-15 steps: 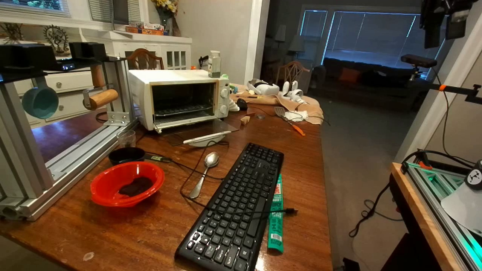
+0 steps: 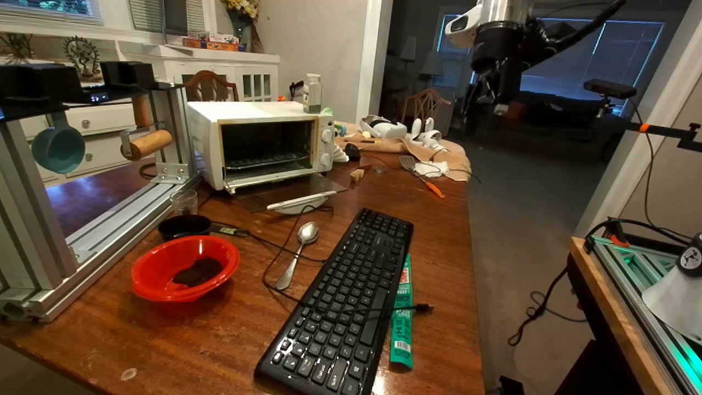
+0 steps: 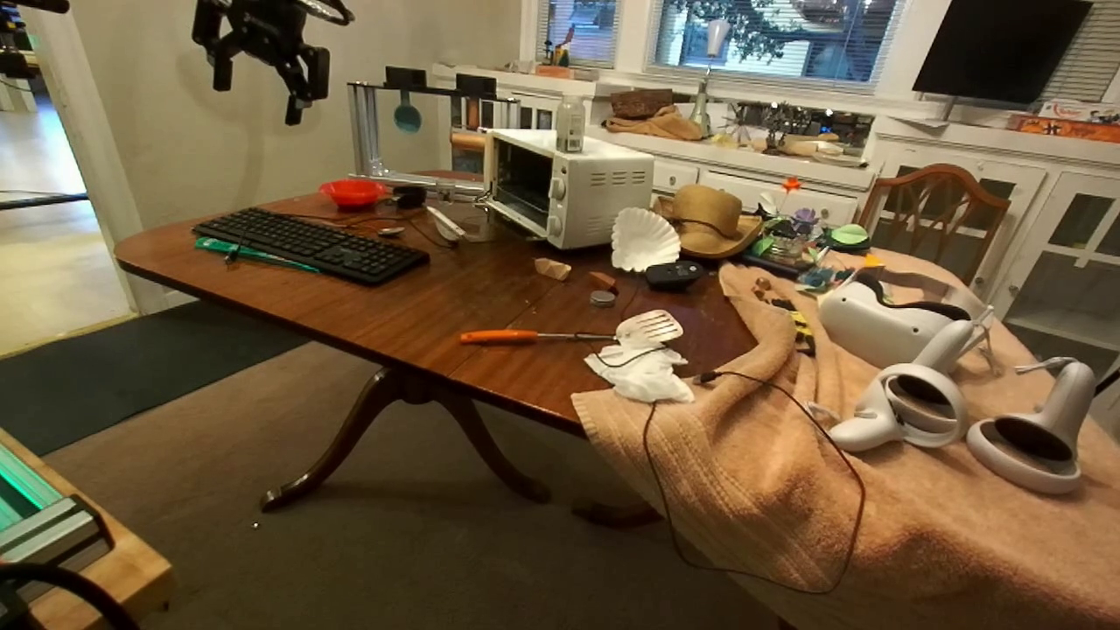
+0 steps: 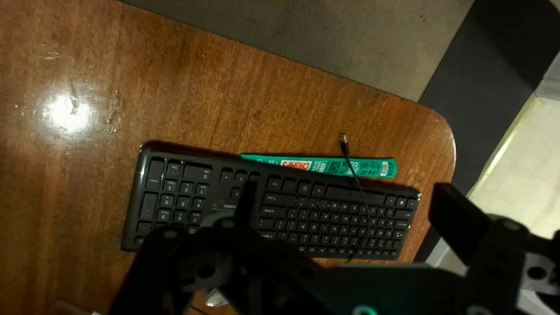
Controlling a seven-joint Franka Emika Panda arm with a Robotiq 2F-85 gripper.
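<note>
My gripper is open, its two dark fingers wide apart with nothing held between them. In exterior view 2 the gripper [image 3: 261,93] hangs high at the upper left, well above the table. A black keyboard [image 4: 328,210] lies on the wooden table below it, partly hidden by the fingers in the wrist view. Along the keyboard's edge, partly beneath it, rests a green CHOMPS packet [image 2: 401,329]. A thin black cable [image 2: 368,309] crosses both, its plug end lying past the packet. Beside the keyboard is a metal spoon [image 2: 299,253].
A red bowl [image 2: 148,275] with something dark inside stands near a black bowl [image 2: 185,227]. The white toaster oven [image 2: 253,109] has its door down. An orange-handled spatula [image 3: 499,337] lies near a towel [image 3: 735,462]. Bare table shows beside the packet.
From the upper right of exterior view 1, the arm and gripper have moved left, toward the table. The objects on the table have not moved.
</note>
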